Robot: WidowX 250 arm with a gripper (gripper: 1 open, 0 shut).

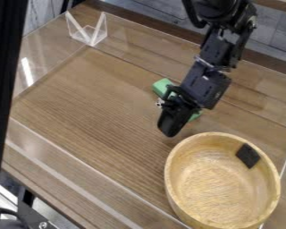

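Observation:
My gripper (172,119) hangs low over the wooden table (86,116), its dark fingertips pointing down and toward the near left, just above and left of a round tan bowl (206,197). A green object (164,87) lies behind the gripper, partly hidden by it. The gripper looks shut, with nothing visible between its fingers. A small dark block (248,155) sits on the bowl's inner right wall.
A clear V-shaped plastic piece (88,29) stands at the back left. The left and middle of the table are clear. A wall runs along the back right.

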